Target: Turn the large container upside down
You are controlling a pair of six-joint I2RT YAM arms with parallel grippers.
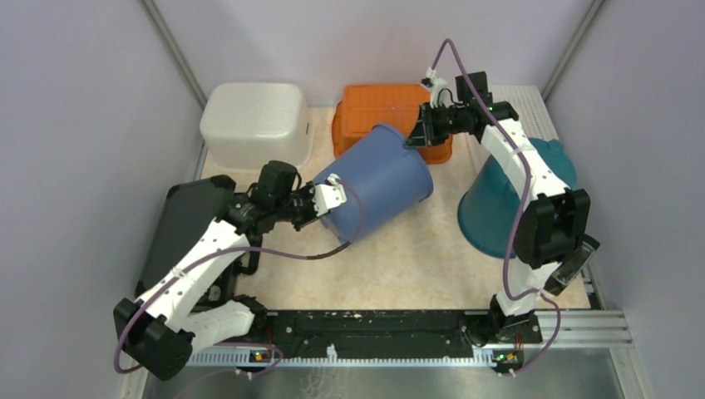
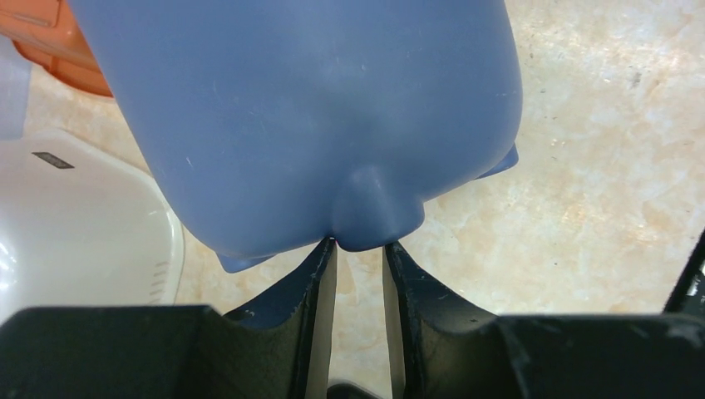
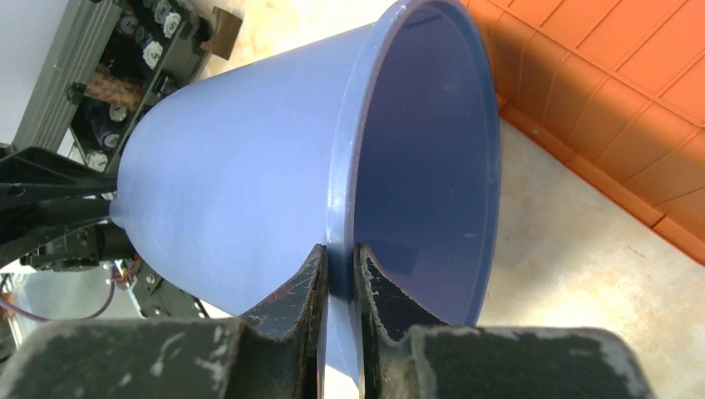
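The large blue container (image 1: pixel 376 180) lies tilted on its side in the middle, its base toward my left arm and its mouth toward the right arm. At the base end my left gripper is shut on a rounded nub of the container (image 2: pixel 376 209). In the right wrist view the mouth's rim (image 3: pixel 342 199) runs between the fingertips of my right gripper, one finger outside the wall and one inside. The fingers sit close to the rim, but whether they clamp it cannot be told. From this side the container's inside (image 3: pixel 420 166) looks empty.
An orange bin (image 1: pixel 382 110) sits right behind the container. A white bin (image 1: pixel 253 120) stands at back left, a black one (image 1: pixel 187 224) at left, a teal one (image 1: pixel 490 212) at right. Bare table (image 1: pixel 399 278) lies in front.
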